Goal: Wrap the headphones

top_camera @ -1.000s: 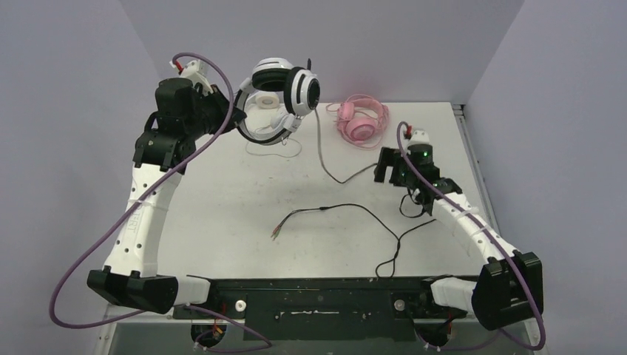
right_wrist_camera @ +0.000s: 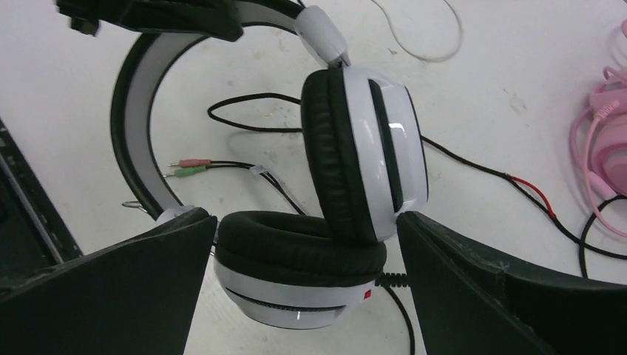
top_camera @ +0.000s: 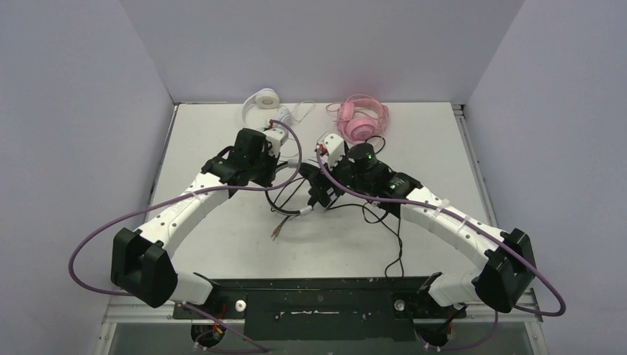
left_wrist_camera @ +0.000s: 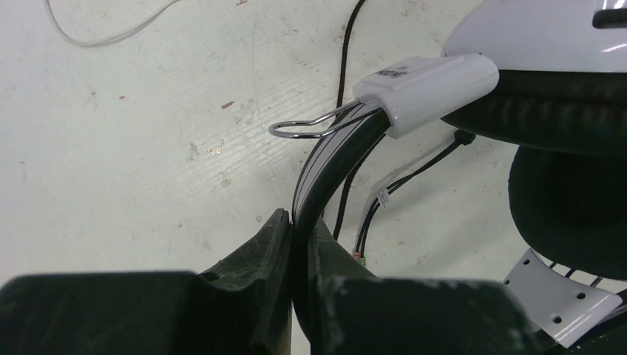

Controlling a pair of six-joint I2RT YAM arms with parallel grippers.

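The black-and-white headphones [right_wrist_camera: 395, 148] rest low at the table's middle. My left gripper is shut on their headband [left_wrist_camera: 325, 174]. In the top view, my right gripper [top_camera: 322, 181] is over the ear cups and hides most of them. It stands open in the right wrist view, one finger [right_wrist_camera: 177, 251] to each side of the ear cups, with the lower cup [right_wrist_camera: 299, 299] in the gap. Whether either finger touches a cup I cannot tell. The black cable [top_camera: 381, 222] trails right and toward the front, its plugs [top_camera: 276, 232] lying front left.
At the back of the table are pink headphones [top_camera: 361, 129] and white headphones [top_camera: 267, 99] with a thin white cord [top_camera: 303, 112]. Both arms stand close together in the middle. The table's left front and right side are largely clear.
My left gripper has brought the headphones from the raised back left down to the table's middle. From the right, my right gripper has moved left over the ear cups; the cable it was at lies loose.
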